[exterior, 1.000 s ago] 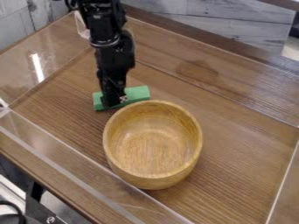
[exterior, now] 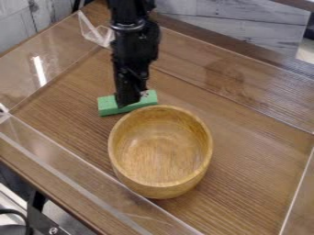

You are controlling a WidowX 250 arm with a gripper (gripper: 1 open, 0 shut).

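The dark gripper [exterior: 128,90] hangs just above a green block [exterior: 113,106] that lies on the wooden table; it looks shut, with nothing visible held between its fingers. The block is partly hidden behind the gripper and lies just behind a round, light wooden bowl [exterior: 160,156], which appears empty.
The wooden table [exterior: 245,101] is clear to the right of the bowl, and a clear plastic holder stands at the back left. A pale edge borders the table at the top right, and a dark cable lies at the lower left corner.
The gripper has risen a little and shifted to the right from low over the green block. The block and bowl look unmoved.
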